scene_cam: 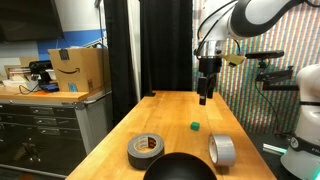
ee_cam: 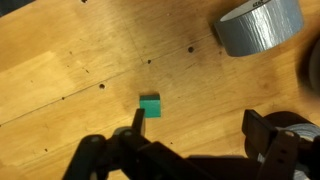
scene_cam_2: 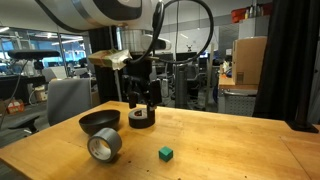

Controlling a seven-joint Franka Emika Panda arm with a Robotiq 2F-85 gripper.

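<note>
Above the wooden table hangs my gripper [scene_cam: 207, 96], clear of everything below it. In the wrist view the two fingers [ee_cam: 135, 125] stand wide apart, and the gripper is open with nothing held. A small green cube [ee_cam: 150, 105] lies on bare wood, near the left finger in that view. It also shows as a green cube [scene_cam_2: 165, 154] toward the front in exterior view 2. A silver tape roll [scene_cam: 222, 151] rests on its side. The dark tape roll [scene_cam: 145, 147] lies flat, and a black bowl [scene_cam: 180, 167] is at the near edge of exterior view 1.
Bare wood surrounds the cube, with a wide clear stretch of table [scene_cam_2: 235, 140] to the right in exterior view 2. Black curtains [scene_cam: 122, 60] hang behind the table. A cardboard box [scene_cam: 78, 68] sits on a side cabinet, away from the work area.
</note>
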